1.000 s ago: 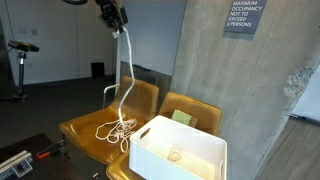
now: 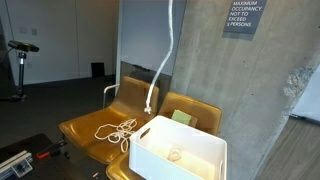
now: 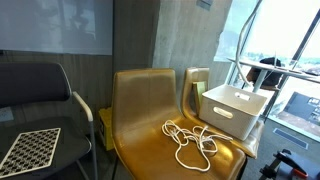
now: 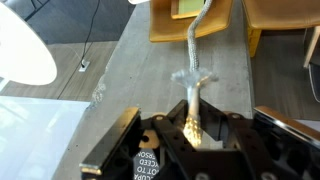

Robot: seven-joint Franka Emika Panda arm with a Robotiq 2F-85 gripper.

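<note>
My gripper is shut on a white rope (image 4: pixel 192 40), with frayed strands showing just beyond the fingertips. Exterior view 1 leaves the gripper out, above its top edge. There the held rope (image 2: pixel 163 65) hangs down to a lower end near the left corner of a white box (image 2: pixel 180 163). A loose pile of rope (image 2: pixel 118 132) lies on the mustard chair seat, apart from the hanging length. Exterior view 2 shows the pile (image 3: pixel 192 140) on the seat, left of the white box (image 3: pixel 228 112). Inside the box is a small pale coil (image 2: pixel 175 155).
A yellow-green block (image 2: pixel 184 118) sits on the second chair behind the box. A concrete wall (image 2: pixel 240 80) rises behind the chairs. A dark chair (image 3: pixel 35 140) stands at the left of exterior view 2.
In exterior view 1, the hanging rope has shifted right, its lower end moving from the pile to near the box's left corner.
</note>
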